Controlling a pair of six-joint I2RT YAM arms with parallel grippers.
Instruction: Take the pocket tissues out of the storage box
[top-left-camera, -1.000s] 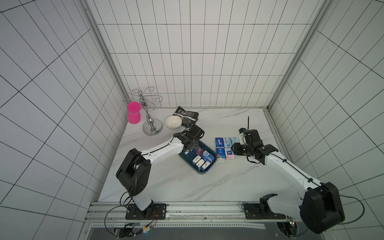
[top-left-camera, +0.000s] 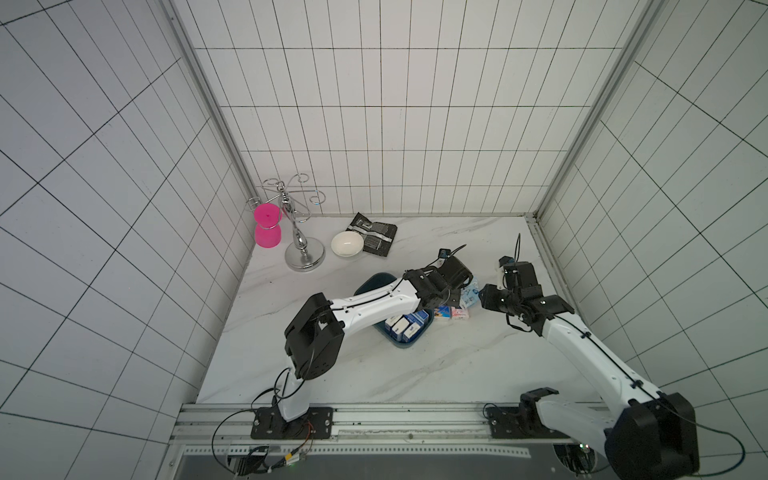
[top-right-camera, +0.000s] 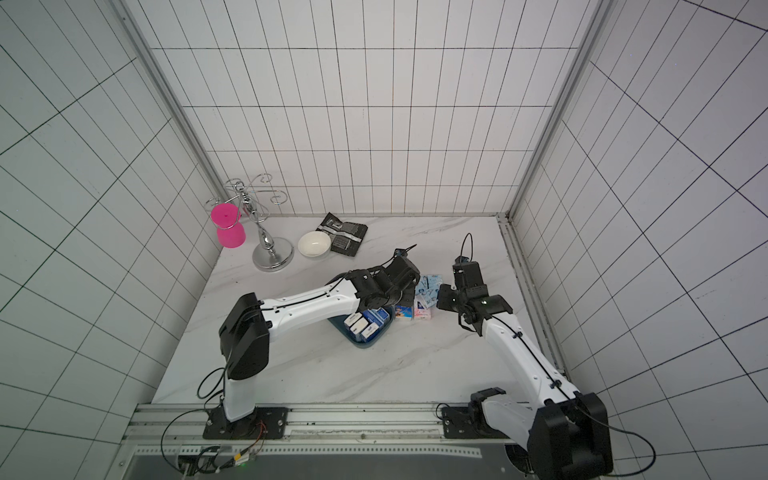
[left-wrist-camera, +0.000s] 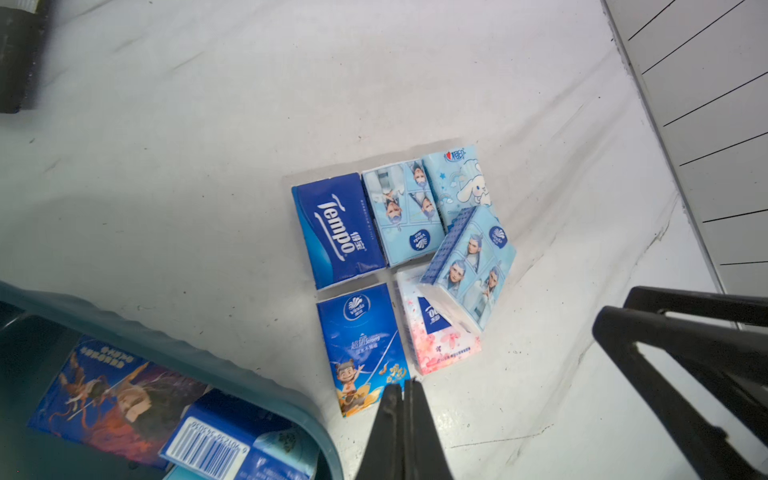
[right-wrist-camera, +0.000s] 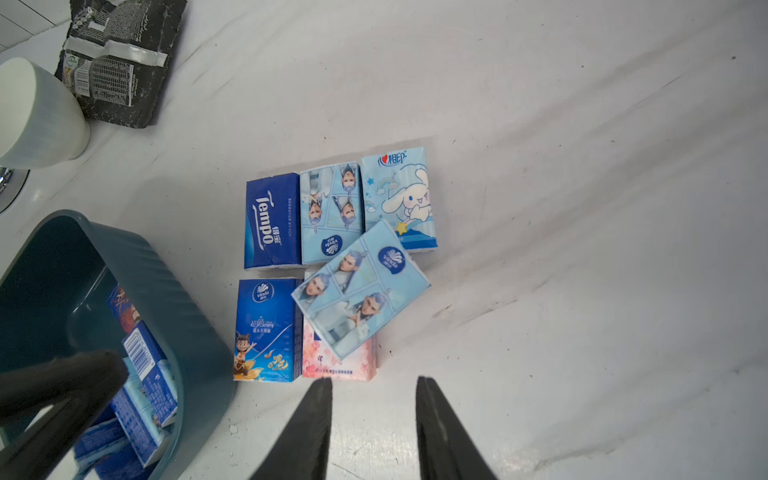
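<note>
The dark teal storage box (right-wrist-camera: 144, 264) holds several pocket tissue packs (right-wrist-camera: 148, 392). On the table to its right lie a Tempo pack (right-wrist-camera: 272, 220), a light-blue portrait pack (right-wrist-camera: 324, 192), a white-rabbit pack (right-wrist-camera: 404, 192), a blue Vinda pack (right-wrist-camera: 264, 332) and a pink floral pack (right-wrist-camera: 344, 364). Another light-blue portrait pack (right-wrist-camera: 361, 289) rests askew on top of some of them. My left gripper is shut, its tips at the blue Vinda pack's lower edge in the left wrist view. My right gripper stands open, nothing between its fingers.
A white bowl (top-left-camera: 347, 244) and a black packet (top-left-camera: 373, 233) lie behind the box. At the back left stands a metal rack (top-left-camera: 305, 254) with a pink cup (top-left-camera: 268, 225). Open tabletop lies right of the packs. Both arms are close together here.
My left arm has swung right from over the box to above the packs. My right gripper has shifted slightly right. A light-blue pack now lies slanted over the pink one, which was uncovered before.
</note>
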